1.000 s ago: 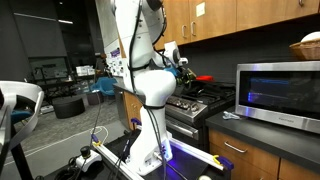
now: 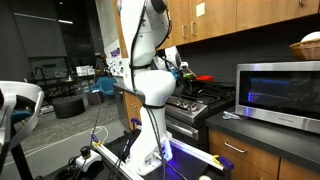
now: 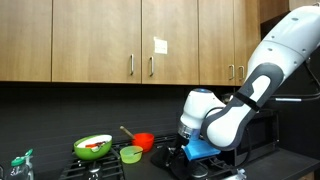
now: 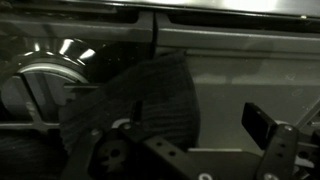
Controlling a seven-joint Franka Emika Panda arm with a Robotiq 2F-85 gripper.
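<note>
My gripper stands open above the stovetop, its two dark fingers wide apart in the wrist view. Under and beside the left finger [image 4: 122,138] lies a dark ribbed cloth [image 4: 165,88], spread partly over a burner. Bare stove surface shows on the side of the right finger [image 4: 262,126]. Whether the fingers touch the cloth, I cannot tell. In exterior view 2 the white arm [image 3: 202,118] reaches down over the stove from the right, and the fingers are hard to make out there.
On the stove stand a green pan with a white inside [image 3: 92,147], a light green bowl [image 3: 131,155] and a red pot [image 3: 144,141]. A round burner [image 4: 55,82] shows left of the cloth. Farther right along the counter sits a microwave [image 2: 280,94]. Wooden cabinets [image 3: 110,45] hang above.
In exterior view 1 the arm's upper links have shifted to the right, and its white end section now sits slightly lower. The pans look unmoved.
</note>
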